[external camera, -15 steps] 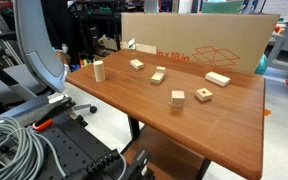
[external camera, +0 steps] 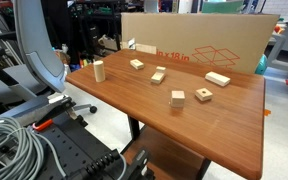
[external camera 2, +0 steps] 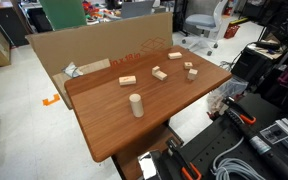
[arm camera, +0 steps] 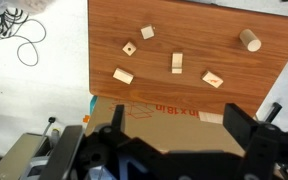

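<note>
My gripper is open high above the table, its black fingers spread wide at the bottom of the wrist view with nothing between them. Below lie several pale wooden pieces, all apart from one another. A round upright cylinder (external camera: 99, 71) stands near the table's left end in exterior view 1. Flat oblong blocks rest farther in: one at the back (external camera: 136, 64), one mid-table (external camera: 158, 75) and one near the cardboard (external camera: 217, 78). A cube (external camera: 177, 98) sits toward the front, close to a flat square piece (external camera: 203, 94).
The brown wooden table (external camera: 234, 125) is otherwise bare, with free room at its right end. A tall cardboard sheet (external camera: 194, 42) stands along its far edge. Coiled cable (external camera: 14, 150) lies on the black base beside the table.
</note>
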